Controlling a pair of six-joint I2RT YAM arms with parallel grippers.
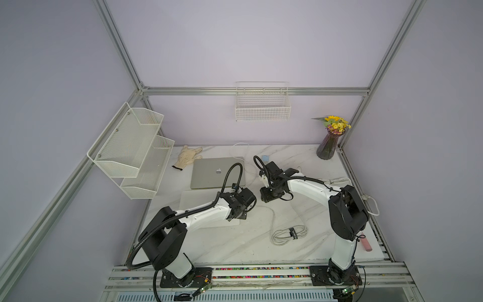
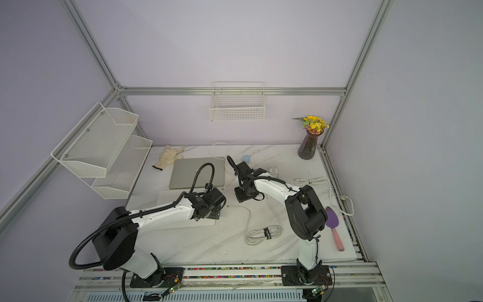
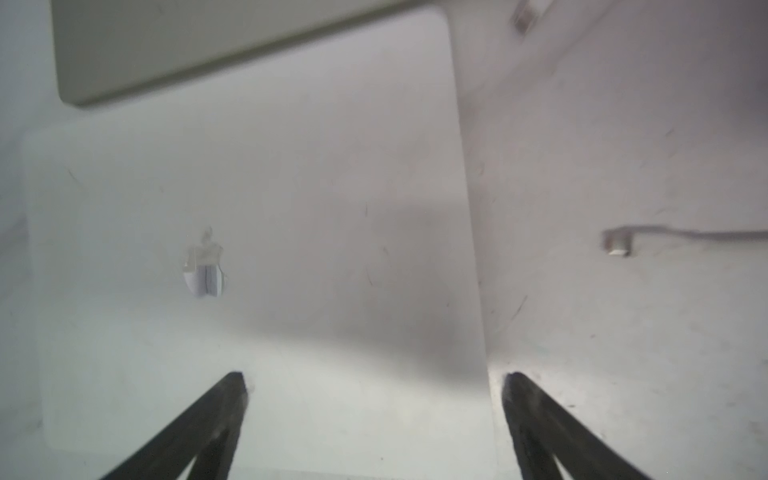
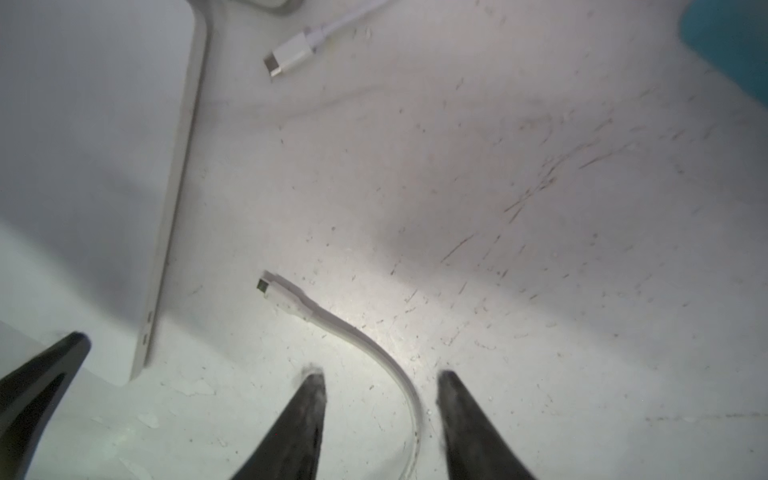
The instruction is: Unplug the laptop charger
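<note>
A pale laptop (image 3: pixel 320 280) lies closed under my left gripper, which stands open with its fingertips apart over the lid's front right part. To the laptop's right, a white charger plug (image 4: pixel 284 296) lies loose on the table, clear of its side edge by a small gap. From it the cable curves toward my right gripper. That gripper's fingers are parted and the cable passes below the gap between them; no grip on it shows. The cable's tied coil (image 1: pixel 289 234) rests nearer the table's front.
Behind lies a grey laptop (image 1: pixel 217 173); beside it is a second white plug (image 4: pixel 292 54). A teal power strip (image 4: pixel 732 48) is mostly hidden by the right arm from above. A spatula (image 2: pixel 334 226) lies far right. The front centre is taken up by the coiled cable.
</note>
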